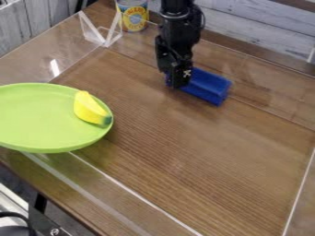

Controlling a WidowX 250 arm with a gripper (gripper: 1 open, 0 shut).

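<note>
The black gripper (174, 66) reaches down from the top at the left end of a blue rectangular object (207, 88), its fingertips low against that end and partly hiding it. It is open, though what lies between its fingers is hard to make out.
A green plate (43, 129) holding a yellow banana (91, 109) is at the left. A can (133, 13) and a clear plastic piece (102, 28) stand at the back left. The wooden table (197, 175) is bare in front and to the right.
</note>
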